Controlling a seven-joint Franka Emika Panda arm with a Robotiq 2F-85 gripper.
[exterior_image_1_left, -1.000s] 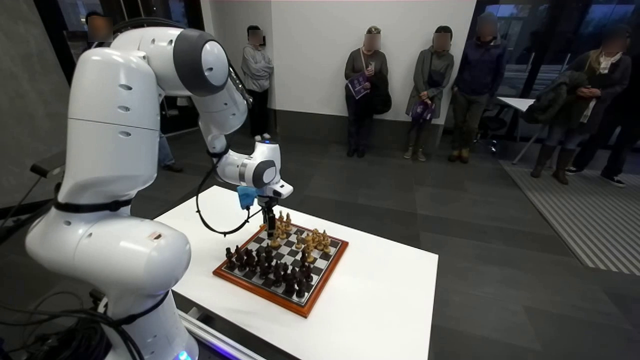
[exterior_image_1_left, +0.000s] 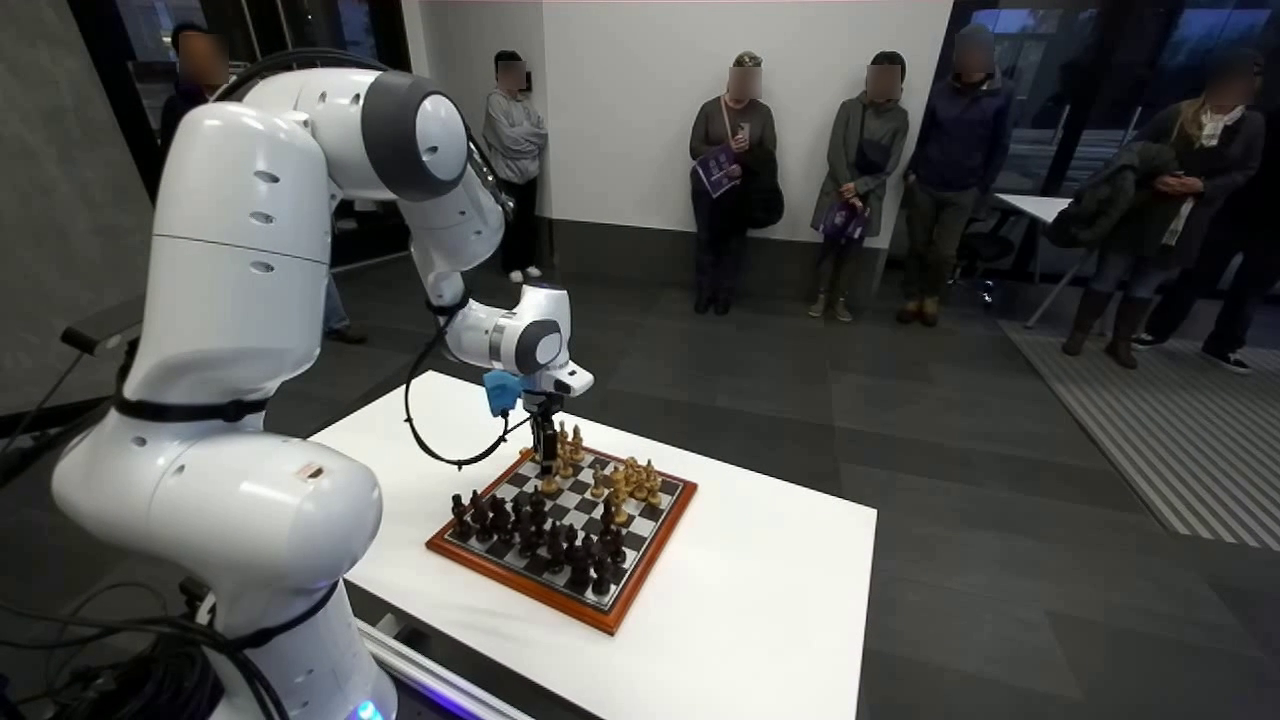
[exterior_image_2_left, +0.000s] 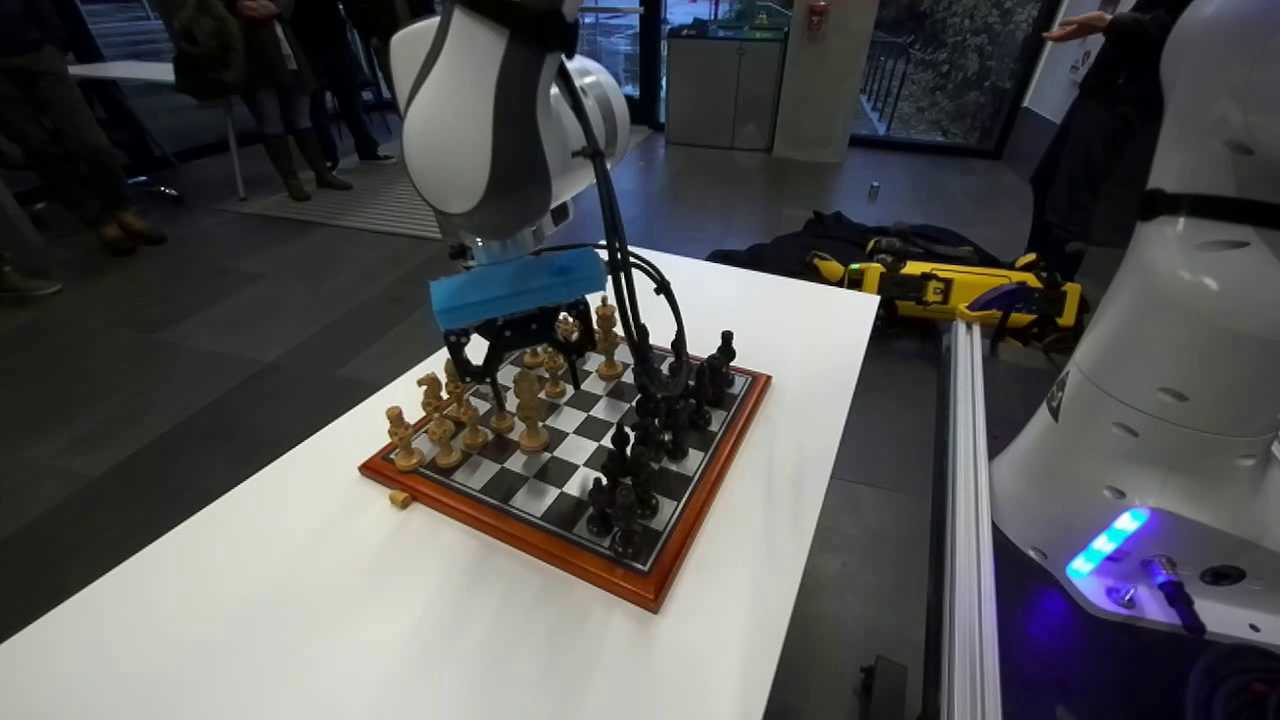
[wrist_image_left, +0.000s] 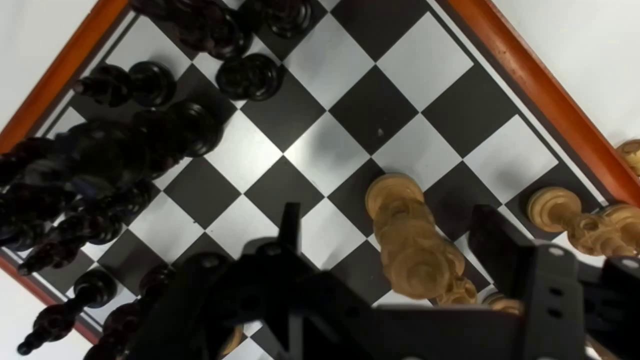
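Over the chessboard (exterior_image_1_left: 651, 562) my gripper points downward, its fingers spread apart. In the wrist view a tall light wooden chess piece (wrist_image_left: 414, 258) appears between the two fingers, with space on either side. One dark finger (wrist_image_left: 290, 231) shows to its left, the other to its right. Exterior view 2 has the fingers low among the light pieces (exterior_image_2_left: 530, 414), but whether they touch any is unclear. Dark pieces (exterior_image_2_left: 648, 450) crowd the opposite side of the board. My gripper's body hides part of the board in the wrist view.
A small light piece (exterior_image_2_left: 401, 498) lies off the board beside its wooden frame. Much of the white table (exterior_image_1_left: 768, 576) is bare. Black cables (exterior_image_2_left: 612, 216) hang from the arm close to the dark pieces. Several people stand well back from the table.
In exterior view 1 the arm and gripper have shifted slightly to the right and a little lower. The chess pieces visible there look unmoved.
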